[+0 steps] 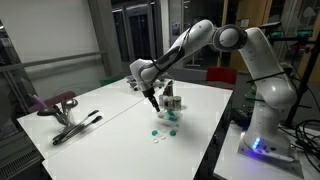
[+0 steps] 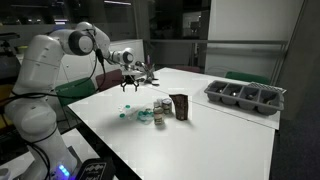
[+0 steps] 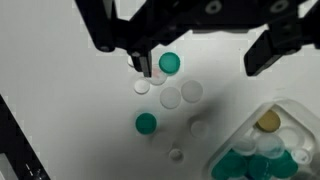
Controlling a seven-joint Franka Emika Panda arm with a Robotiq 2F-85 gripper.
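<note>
My gripper stands open above the white table, with nothing between its fingers. Below it in the wrist view lie loose round discs: a green disc, another green disc and several clear or white ones such as a clear disc. A clear container at the lower right of that view holds green, clear and one tan disc. From exterior view 1, my gripper hangs above and left of the scattered discs.
Jars and small boxes stand close to the discs, beside a dark brown bag. A grey compartment tray lies at the table's far side. Utensils in a holder sit at the left. The table's front is clear.
</note>
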